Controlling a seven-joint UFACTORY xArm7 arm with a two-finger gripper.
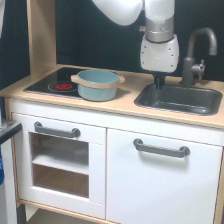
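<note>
A blue-grey pot [97, 92] with tan handles stands on the wooden counter, over the right part of the black stove top. My gripper [158, 80] hangs fingers down just above the back left edge of the dark sink [178, 98]. It is to the right of the pot and apart from it. The fingers are small and dark against the dark wall, so whether they are open or shut does not show. I make out no object at them.
A grey faucet [194, 60] rises behind the sink, right of my gripper. Below the counter [124, 102] are an open-fronted oven compartment [60, 160] and a white cabinet door [160, 180] with a grey handle. Between pot and sink the counter is clear.
</note>
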